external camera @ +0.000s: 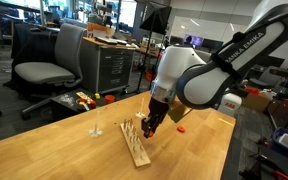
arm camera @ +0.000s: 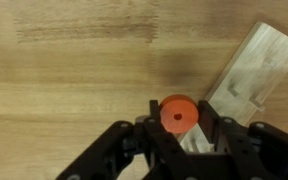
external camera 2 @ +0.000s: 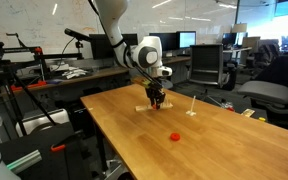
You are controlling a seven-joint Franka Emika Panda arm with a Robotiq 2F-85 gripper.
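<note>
A round orange-red piece (arm camera: pixel 179 114) sits between the fingertips of my gripper in the wrist view, and the fingers are shut on it. Its underside is hidden there. Close by on the right lies a pale wooden board (arm camera: pixel 269 55), partly covered by the gripper. In exterior view 1 the board (external camera: pixel 139 157) carries a row of small upright pegs (external camera: pixel 130 132), with my gripper (external camera: pixel 149 130) low over the table just to its right. Exterior view 2 shows the gripper (external camera 2: pixel 155 101) above the far part of the table, a bit of red beneath it.
A separate red piece (external camera 2: pixel 175 136) lies on the open table. Thin white uprights stand on the tabletop, one of them (external camera 2: pixel 192 106) beyond that piece. Office chairs (external camera: pixel 50 65) are behind the table. Much of the wooden surface (external camera: pixel 44 150) is bare.
</note>
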